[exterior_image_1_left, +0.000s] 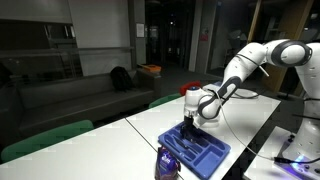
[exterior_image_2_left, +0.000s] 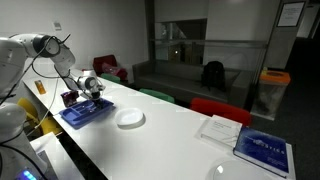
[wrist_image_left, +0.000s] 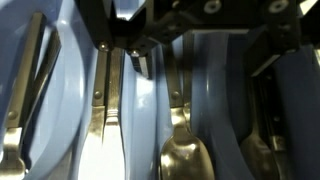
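My gripper is open over the blue cutlery tray (exterior_image_1_left: 218, 157), its fingers apart on either side of a compartment with a spoon (wrist_image_left: 186, 158). Nothing is seen held between the fingers. Left of that spoon, across a divider, lie knives (wrist_image_left: 92, 150) in a neighbouring compartment. Further right is another piece of cutlery (wrist_image_left: 257, 155), partly in shadow. Seen from outside, the gripper (exterior_image_1_left: 188, 130) is low at the tray's far left part; its fingertips are too small there to judge contact with the cutlery.
A dark red and blue object (exterior_image_1_left: 167, 163) stands by the tray's near left corner. A white plate (exterior_image_2_left: 130, 118) lies on the white table (exterior_image_2_left: 165, 150). Farther along are a blue book (exterior_image_2_left: 258, 148) and a thick white book (exterior_image_2_left: 222, 133). Much of the tabletop is clear.
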